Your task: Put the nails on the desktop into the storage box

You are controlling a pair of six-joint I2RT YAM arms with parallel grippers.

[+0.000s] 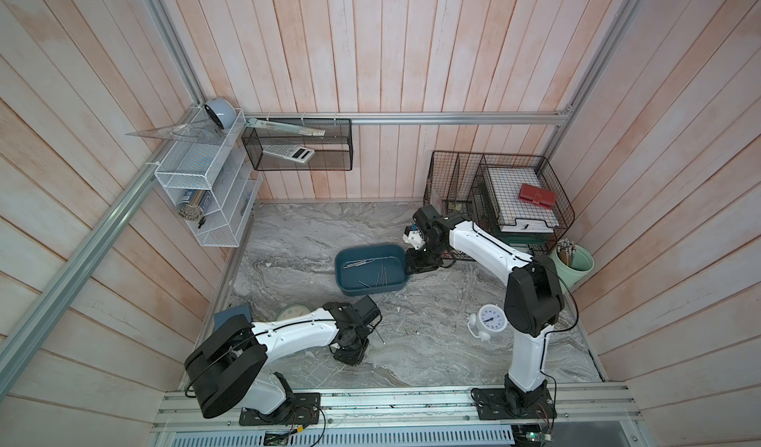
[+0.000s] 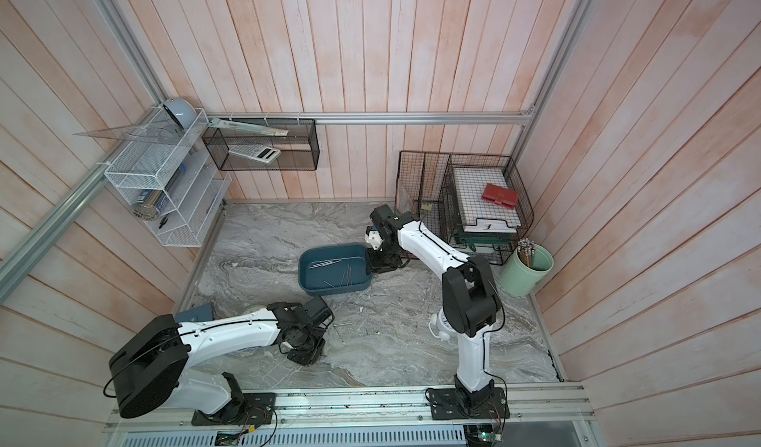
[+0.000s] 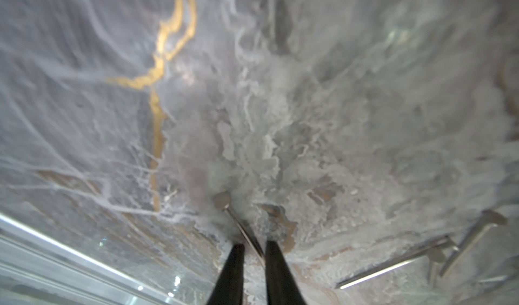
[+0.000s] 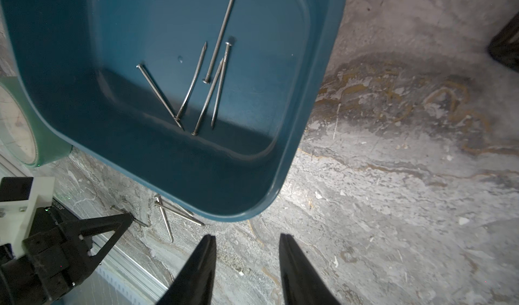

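The teal storage box [image 1: 371, 288] stands mid-table with several nails inside, among them a nail [image 4: 157, 91] lying near its left end. On the marble desktop, a single nail [image 3: 238, 221] lies with its shaft running into the narrow gap between the fingers of my left gripper, which is still part open. To the right of it in the left wrist view are more loose nails [image 3: 386, 269], crossed in a small group. My right gripper hangs open and empty just off the box's right side.
A green round object [image 4: 54, 152] sits left of the box, partly behind the left arm. A white dial [image 1: 491, 318] stands toward the right arm's base. Wire baskets [image 1: 523, 197] fill the back right; the front middle of the desktop is mostly clear.
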